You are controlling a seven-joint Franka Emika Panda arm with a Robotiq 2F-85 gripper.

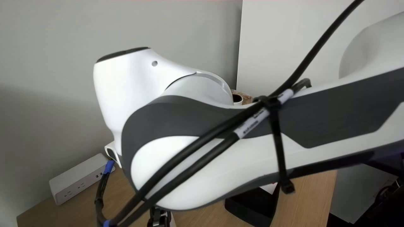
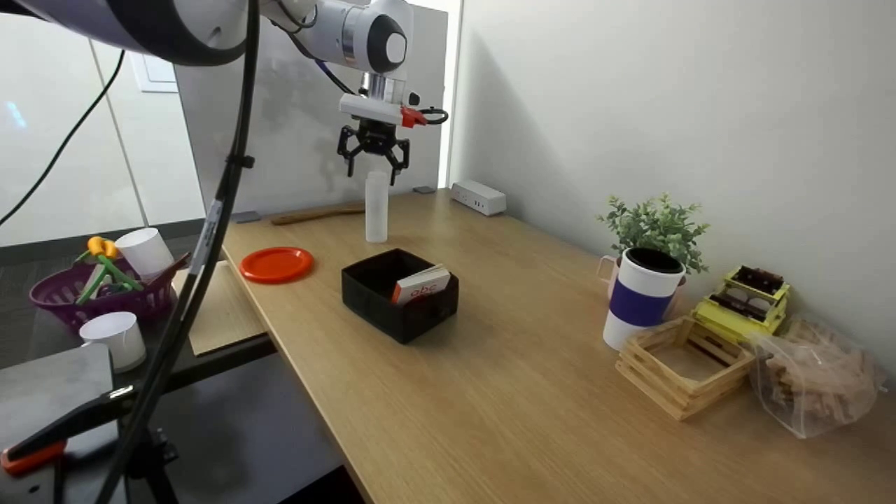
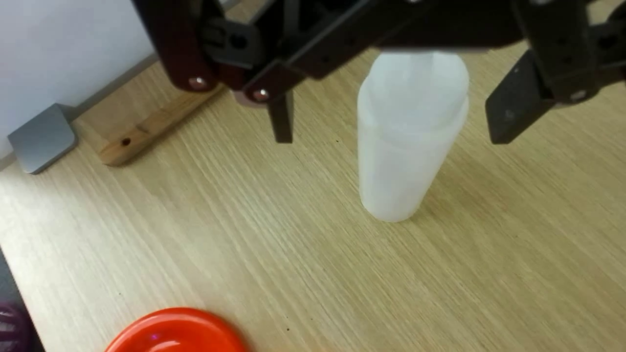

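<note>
A white translucent bottle point(image 2: 376, 208) stands upright near the far end of the table. My gripper point(image 2: 372, 172) is just above it, fingers spread and pointing down. From the wrist, the bottle point(image 3: 405, 152) appears between the two black fingertips of the gripper, with a clear gap on each side and no finger touching it. In exterior view 1 the arm hides the bottle and most of the gripper.
Near the bottle are a red plate point(image 2: 277, 264), a wooden stick point(image 2: 317, 213) and a black box point(image 2: 400, 302) holding a small abc box point(image 2: 421, 285). A power strip point(image 2: 479, 197) sits by the wall. A tumbler point(image 2: 643, 298) and wooden crate point(image 2: 684, 367) stand right; the table's middle is clear.
</note>
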